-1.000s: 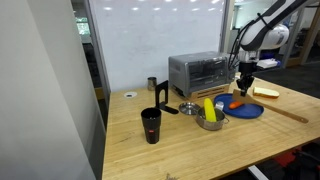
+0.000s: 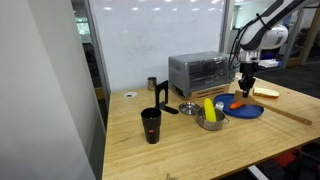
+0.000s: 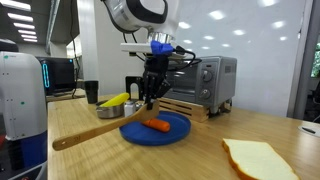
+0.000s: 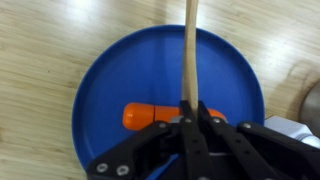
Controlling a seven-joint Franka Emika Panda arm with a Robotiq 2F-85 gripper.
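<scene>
My gripper is shut on a long wooden utensil (image 4: 190,55), whose flat stick runs away from the fingers toward the top of the wrist view. In exterior view 2 the wooden utensil (image 3: 95,132) slants down to the left from my gripper (image 3: 149,103), over the near side of a blue plate (image 3: 175,134). An orange carrot-like piece (image 4: 145,115) lies on the blue plate (image 4: 105,90), just under the fingers and partly hidden by them.
A metal pot (image 2: 211,122) holding a yellow item (image 2: 209,109) stands beside the plate. Behind are a toaster oven (image 2: 198,74) and a small metal bowl (image 2: 189,108). A slice of bread (image 3: 258,159) lies on the right in exterior view 2. A black cup (image 2: 151,124) stands far left.
</scene>
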